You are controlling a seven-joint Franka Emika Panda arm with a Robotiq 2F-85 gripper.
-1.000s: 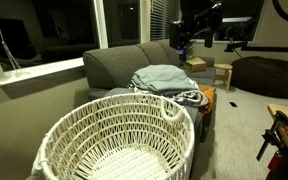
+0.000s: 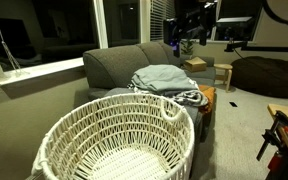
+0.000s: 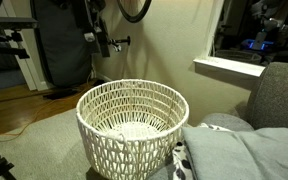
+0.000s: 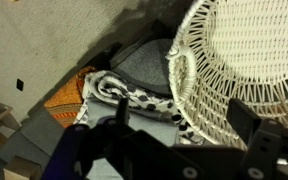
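A white woven basket (image 2: 109,125) stands in the foreground of exterior view 1, and no object shows inside it. Beside it, a folded grey-blue blanket (image 2: 164,78) lies on the couch over a patterned cloth and an orange one. Seen from the wrist, my gripper has its black fingers (image 4: 246,118) spread wide apart. Nothing is between them; the basket's rim and handle and the patterned cloth (image 4: 134,92) show below. In exterior view 2 the arm shows only as a reflection in the window at the upper right.
The grey couch (image 2: 124,65) runs along the window wall. A small wooden stool (image 2: 223,74) and a cardboard box (image 2: 195,64) stand farther back. Open carpet (image 2: 229,130) lies to the right of the basket.
The arm and gripper have shifted slightly to the left in exterior view 1. The basket and blankets have not moved.
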